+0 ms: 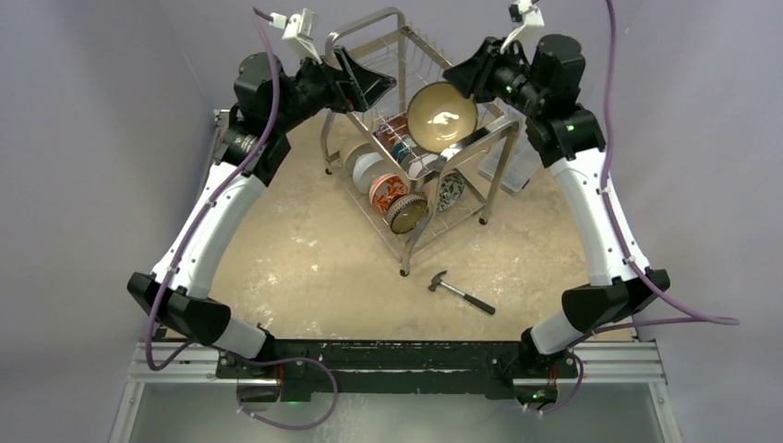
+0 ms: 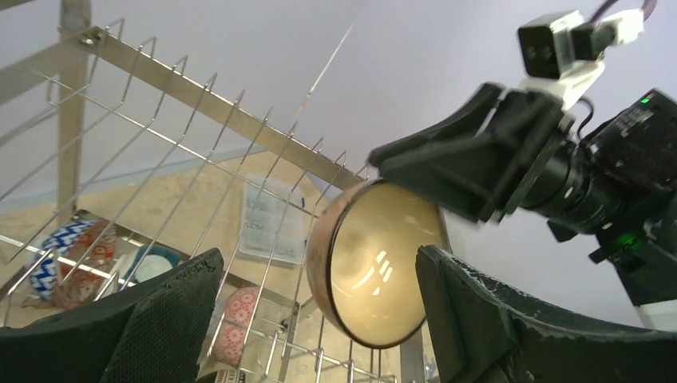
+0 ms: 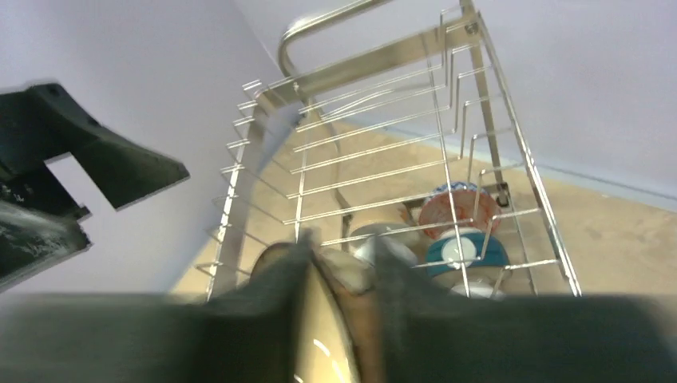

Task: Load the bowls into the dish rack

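A large tan bowl [image 1: 442,118] stands on edge on the upper tier of the wire dish rack [image 1: 475,145], its glossy inside facing the front. At its upper rim is my right gripper [image 1: 469,85]. In the right wrist view the bowl [image 3: 323,343] shows between the blurred fingers; whether they press on it cannot be told. The left wrist view shows the bowl [image 2: 385,267] tilted against the rack wires, with the right gripper above it. My left gripper [image 1: 377,86] hangs open and empty at the rack's left, apart from the bowl.
Several bowls, among them an orange-patterned one [image 1: 388,192], fill the lower tier. A hammer [image 1: 463,293] lies on the floor in front of the rack, and a clear plastic box [image 1: 519,166] sits behind its right side. Open floor spreads out on the left.
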